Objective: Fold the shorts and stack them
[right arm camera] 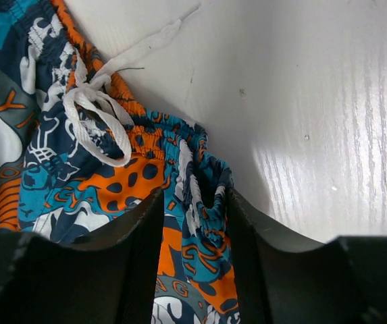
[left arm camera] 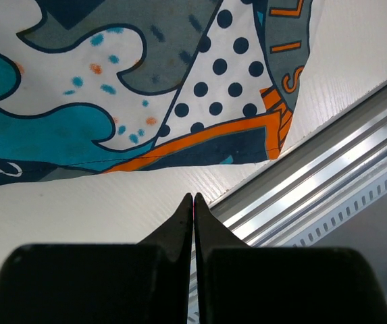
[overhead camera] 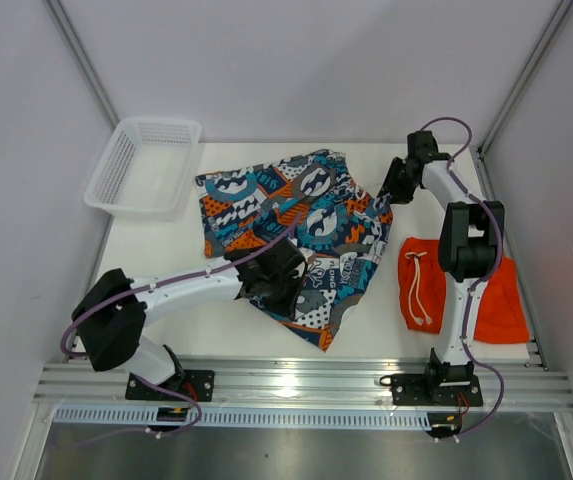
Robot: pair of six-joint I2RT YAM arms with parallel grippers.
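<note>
Patterned shorts (overhead camera: 266,200) in navy, teal, orange and white lie spread and rumpled across the table. My left gripper is shut above their lower part, nothing showing between its fingertips; a printed corner (left arm camera: 220,88) lies flat beyond them. At the shorts' right end my right gripper is open over the bunched waistband edge (right arm camera: 207,236), which shows between its fingers; a white drawstring (right arm camera: 105,121) lies beside it. Red-orange shorts (overhead camera: 501,315) with a cord lie at the right of the table.
An empty white plastic basket (overhead camera: 144,170) stands at the back left. Bare table shows at the left and along the back. Walls enclose the table, and a metal rail (left arm camera: 342,162) runs along its front edge.
</note>
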